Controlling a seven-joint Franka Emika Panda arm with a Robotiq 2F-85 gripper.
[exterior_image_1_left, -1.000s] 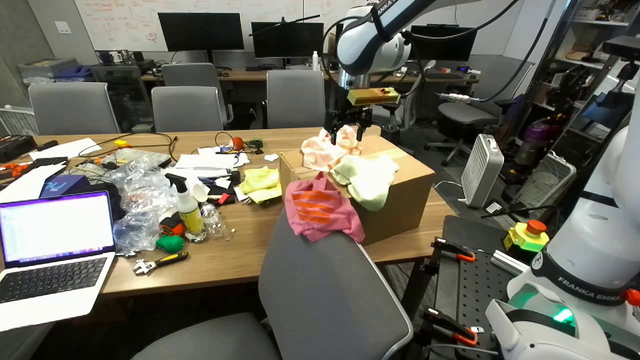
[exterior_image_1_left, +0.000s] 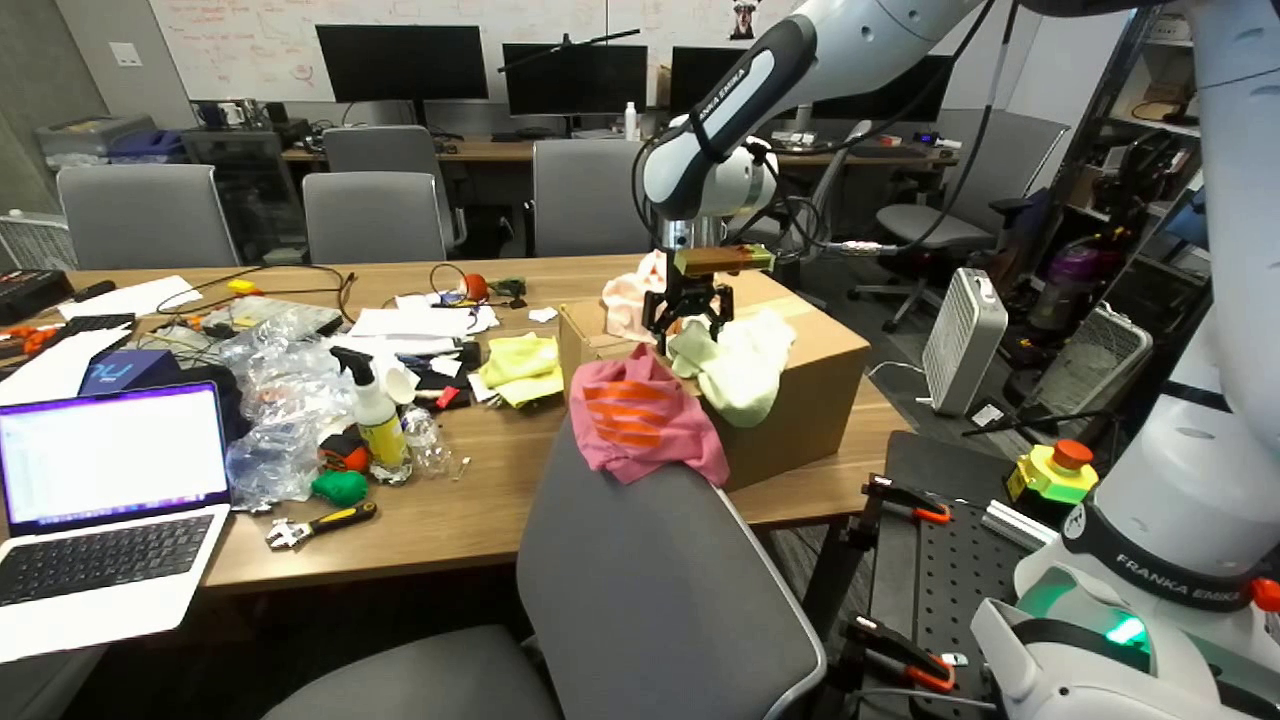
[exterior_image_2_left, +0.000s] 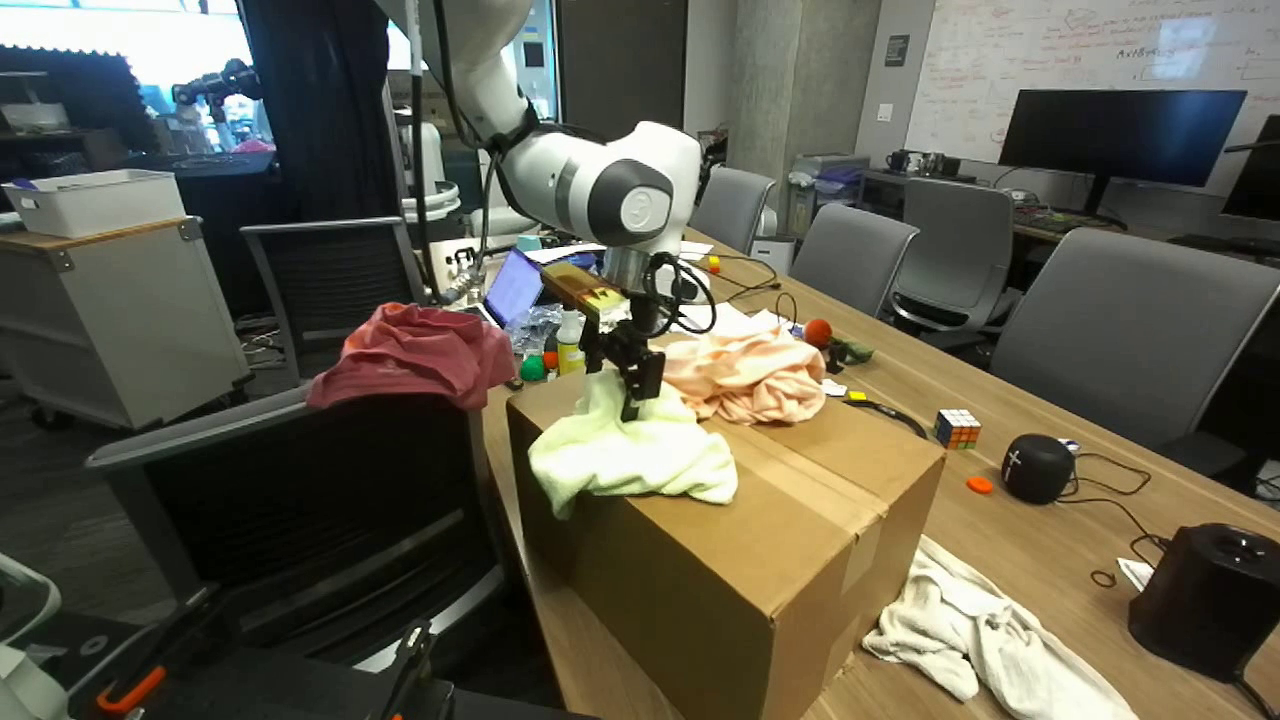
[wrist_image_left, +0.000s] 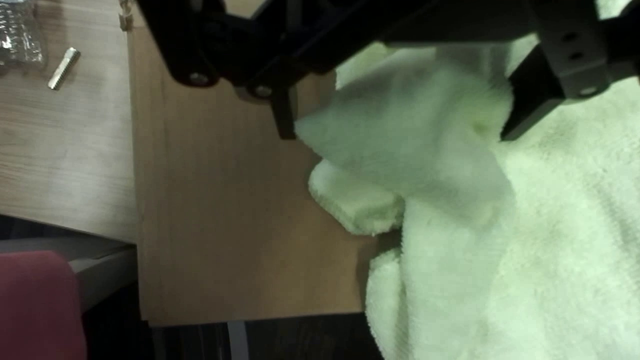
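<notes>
A pale green cloth (exterior_image_2_left: 648, 454) lies crumpled on top of the cardboard box (exterior_image_2_left: 792, 528), one part draping over the near edge. My gripper is open above it, with a raised fold of the cloth between its spread fingers. In exterior view 1 the gripper (exterior_image_1_left: 687, 318) is low over the box, its fingertips down at the cloth (exterior_image_1_left: 738, 364). A peach cloth (exterior_image_2_left: 750, 366) is bunched on the box just behind the gripper. The pink cloth (exterior_image_1_left: 642, 414) with orange stripes hangs over the back of the near chair.
A yellow cloth (exterior_image_1_left: 523, 368), a spray bottle (exterior_image_1_left: 378, 420) and plastic wrap clutter the table left of the box. Beyond the box's other side lie a white cloth (exterior_image_2_left: 990, 636), a puzzle cube (exterior_image_2_left: 956, 428) and black speakers. The chair back (exterior_image_1_left: 660, 564) stands close against the box.
My gripper has come down and slightly left, from above the peach cloth to the green cloth. The cloths lie nearly as before.
</notes>
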